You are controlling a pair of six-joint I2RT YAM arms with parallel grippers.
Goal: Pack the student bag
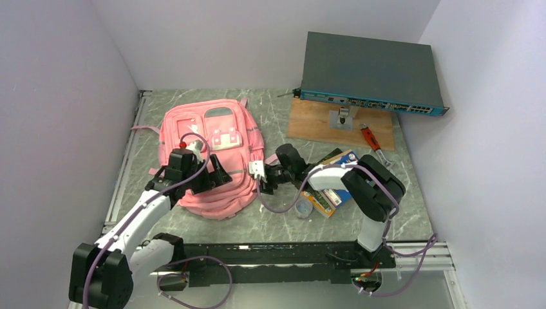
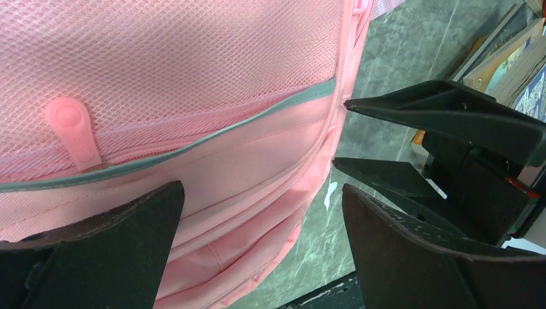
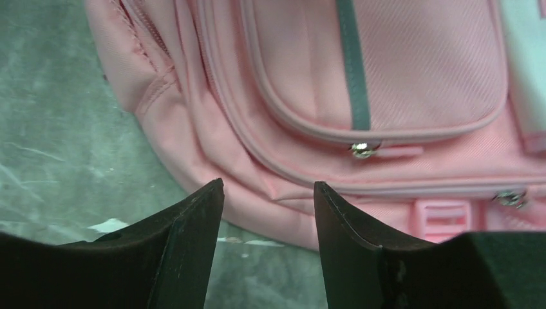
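The pink backpack [image 1: 205, 118] lies flat on the left half of the table. In the left wrist view its mesh pocket [image 2: 193, 58], edged in grey-green with a pink zip pull, fills the upper left. My left gripper is open over the bag's lower part, and nothing is between its fingers. At the bag's right edge is my right gripper, fingers parted and empty. Books [image 1: 329, 197] lie on the table to the right, partly hidden under the right arm. A small clear round container [image 1: 303, 207] sits beside them.
A dark rack device [image 1: 370, 69] overhangs a wooden board [image 1: 309, 122] at the back right. A red-handled tool [image 1: 370, 138] leans near the board's right end. Bare table shows in front of the bag and between bag and board.
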